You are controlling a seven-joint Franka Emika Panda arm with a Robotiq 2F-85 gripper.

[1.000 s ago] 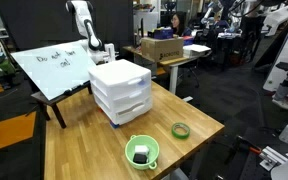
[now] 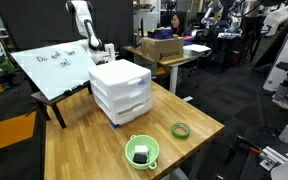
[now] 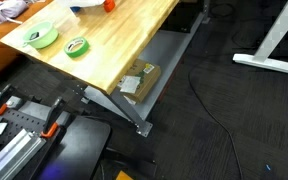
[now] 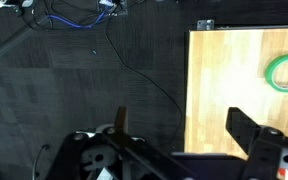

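High over the table's edge, my gripper hangs open and empty, its two dark fingers wide apart at the bottom of the wrist view. A ring of green tape (image 2: 180, 130) lies flat on the wooden table (image 2: 84, 140), and in the wrist view the tape (image 4: 285, 72) is cut by the right border. To the left of the tape stands a light green bowl (image 2: 141, 151) with two handles. A small white and dark object (image 2: 141, 153) sits inside it. The white drawer unit (image 2: 121, 90) stands behind the bowl.
A cardboard box (image 2: 162, 47) stands on the desk at the back. Under the table in exterior view 2, another box (image 3: 141, 80) rests on a shelf. Cables (image 4: 134, 68) cross the dark floor. Table surface around the tape is clear.
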